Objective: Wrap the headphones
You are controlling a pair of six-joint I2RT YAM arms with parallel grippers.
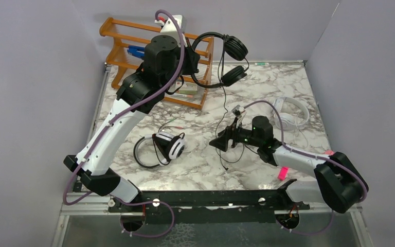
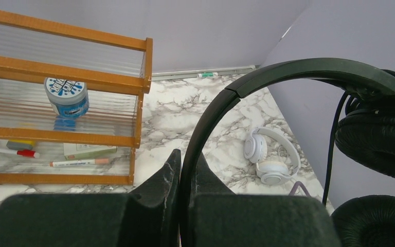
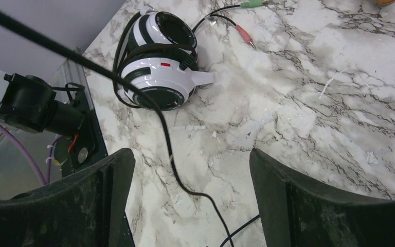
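Observation:
Black headphones (image 1: 235,48) hang in the air at the back, their headband (image 2: 211,116) pinched in my left gripper, which is shut on it. Both ear cups (image 2: 378,136) dangle to the right in the left wrist view. From them a thin black cable (image 1: 224,105) drops to the marble table, where its end lies near the middle front. My right gripper (image 1: 221,145) is low over the table beside the cable. In the right wrist view its fingers (image 3: 272,177) stand part open, with the cable (image 3: 172,159) running across the gap, not visibly gripped.
White-and-black headphones (image 1: 172,146) lie at the left front, wrapped in their own cable. White headphones (image 1: 293,114) lie at the right back. A wooden rack (image 1: 205,77) stands behind the left arm. A pink strip (image 1: 283,173) lies at the right front.

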